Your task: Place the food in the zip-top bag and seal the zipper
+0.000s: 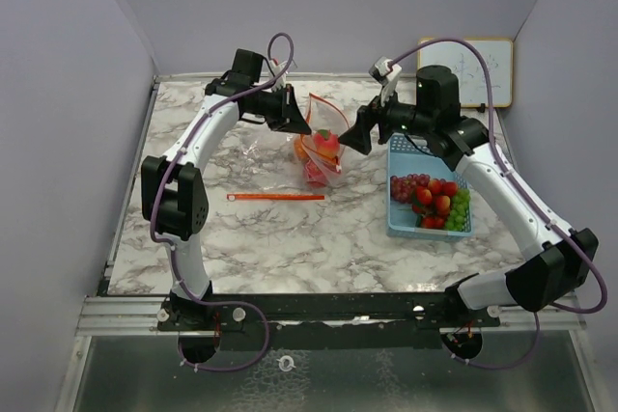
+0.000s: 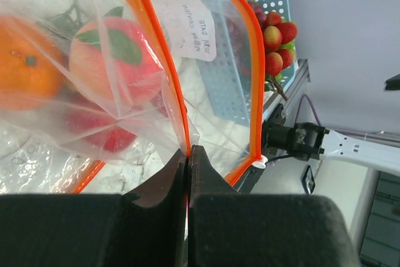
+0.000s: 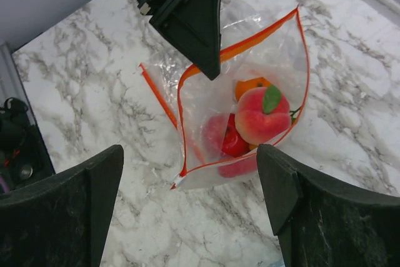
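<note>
My left gripper (image 1: 308, 132) is shut on the orange rim of the clear zip top bag (image 3: 206, 110), holding the bag up. In the left wrist view the rim runs into the shut fingertips, and the bag's mouth gapes open to the right. Inside the bag are a peach (image 3: 263, 115), an orange fruit (image 2: 26, 62) and red food (image 3: 234, 139) lower down. To the right of the mouth, my right gripper (image 1: 353, 142) stands open and empty. Its fingers (image 3: 106, 176) are apart, facing the bag's near rim without touching it.
On the right is a blue basket (image 1: 400, 230) with red grapes (image 1: 406, 186), green grapes and several red fruits. A clear bag with an orange strip (image 1: 275, 197) lies flat left of centre. A whiteboard (image 1: 470, 58) is at the back right. The front of the table is bare.
</note>
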